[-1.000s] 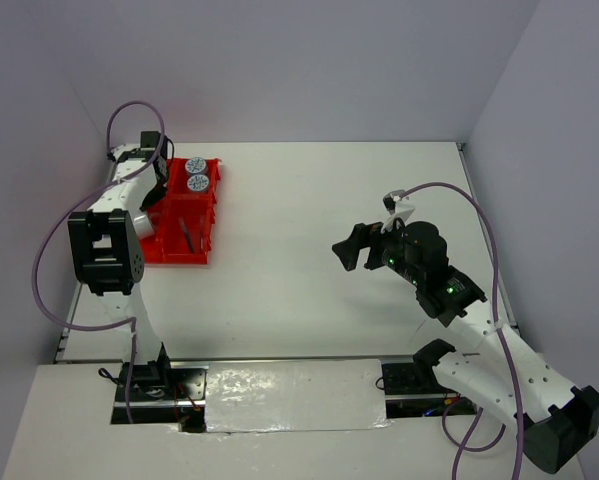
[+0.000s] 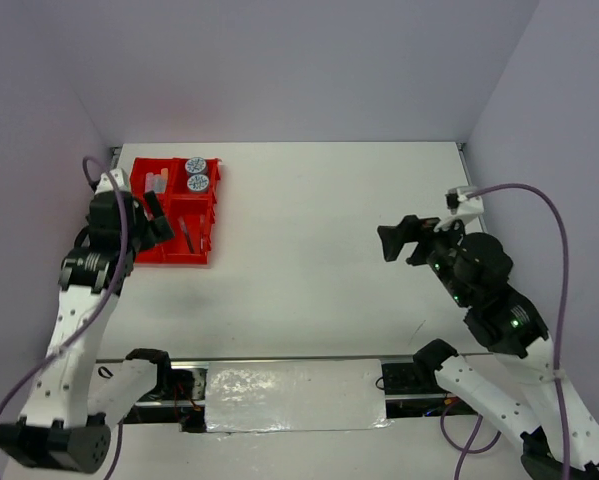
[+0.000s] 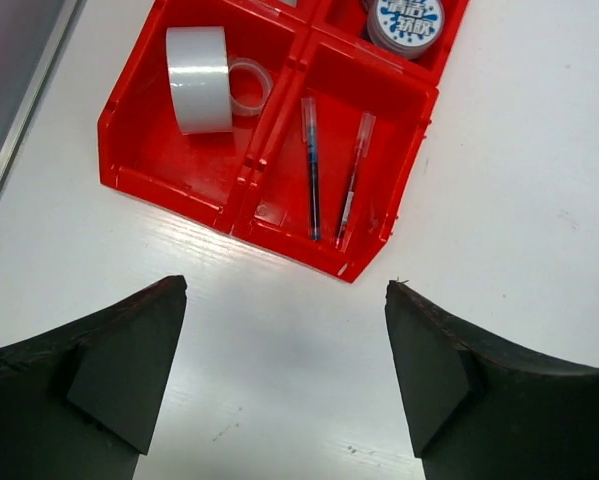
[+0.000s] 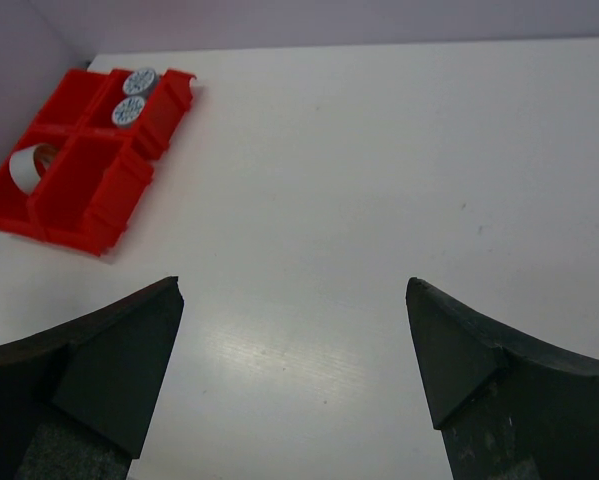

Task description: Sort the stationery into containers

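The red containers stand joined in a block at the table's back left. In the left wrist view, a wide white tape roll and a smaller clear roll share one compartment. Beside them, a dark pen and a second, clear-capped pen lie in another. Round tins fill a back compartment; pastel markers lie in the one to its left, partly hidden by the arm. My left gripper is open and empty, in front of the containers. Far to the right, my right gripper is also open and empty.
The white table is bare through its middle and right side. Walls rise at the back and both sides. A metal rail runs along the table's left edge.
The left gripper drew up and back from the containers. The right arm has swung right.
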